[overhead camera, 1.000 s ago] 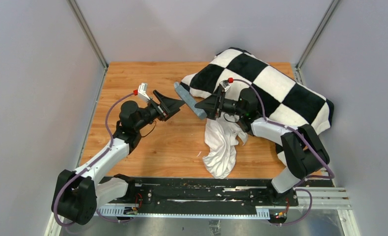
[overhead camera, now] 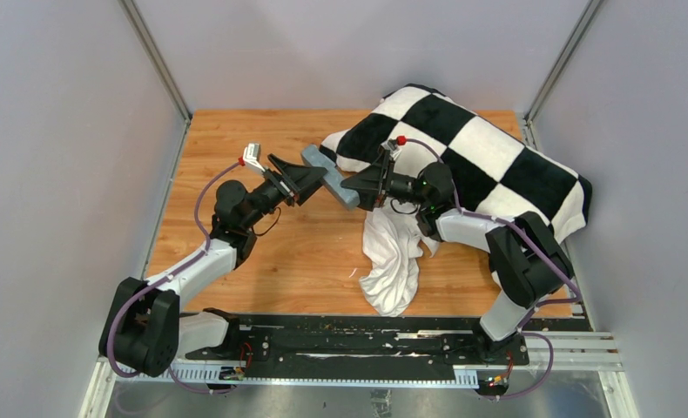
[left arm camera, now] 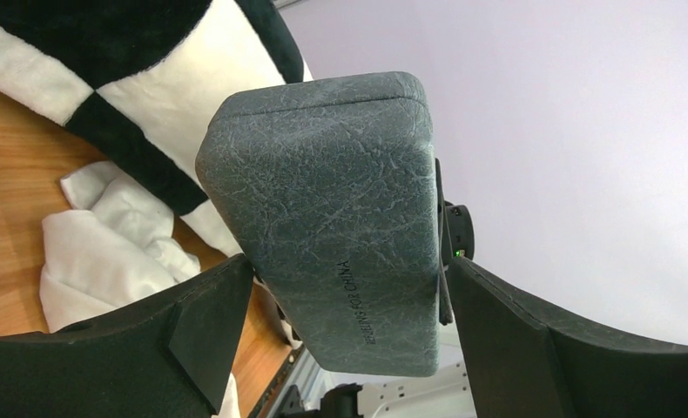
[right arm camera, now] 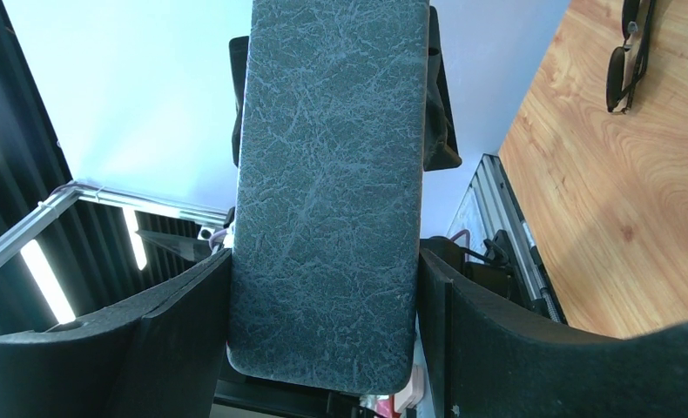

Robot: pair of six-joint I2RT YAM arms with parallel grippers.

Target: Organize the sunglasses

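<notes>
A blue-grey glasses case (overhead camera: 330, 177) with a creased surface is held up between the two arms, above the table. My right gripper (overhead camera: 354, 188) is shut on one end; in the right wrist view its fingers (right arm camera: 208, 300) press on both sides of the case (right arm camera: 327, 200). At the other end my left gripper (overhead camera: 317, 177) stands part open around the case (left arm camera: 332, 226), with a narrow gap showing beside one finger (left arm camera: 489, 305). Dark sunglasses (right arm camera: 617, 78) lie on the wood, partly cut off in the right wrist view. The top view does not show them.
A black-and-white checkered cushion (overhead camera: 462, 152) covers the table's back right. The crumpled white cloth (overhead camera: 393, 261) lies under the right gripper. Bare wooden table (overhead camera: 306, 270) shows at the front middle and back left.
The case has turned a little, showing more of its broad face, and its ends have shifted slightly left. My right gripper has edged left with it; the left arm has moved only slightly.
</notes>
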